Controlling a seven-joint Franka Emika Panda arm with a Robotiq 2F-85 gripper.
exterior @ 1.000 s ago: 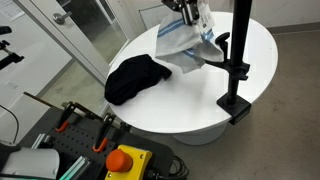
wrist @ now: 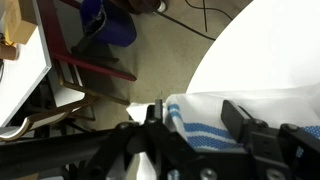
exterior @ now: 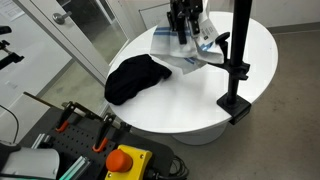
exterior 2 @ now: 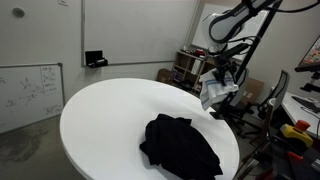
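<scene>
A white towel with blue stripes (exterior: 180, 48) is bunched at the far part of the round table, beneath my gripper (exterior: 184, 34). In the wrist view the towel (wrist: 215, 137) lies under and between the fingers, which stand apart. Whether any fold is pinched cannot be made out. From the other side, the towel (exterior 2: 217, 92) rises from the table's edge up to the gripper (exterior 2: 222, 76). A black cloth (exterior: 134, 78) lies crumpled on the table, apart from the towel.
The white table (exterior 2: 105, 122) has bare room beside the black cloth. A black post (exterior: 238, 60) stands close to the towel. A yellow box with a red button (exterior: 121, 161) is in the foreground.
My gripper has come lower over the towel and shifted slightly. The towel has settled and spread a little toward the left. The black cloth has stayed put.
</scene>
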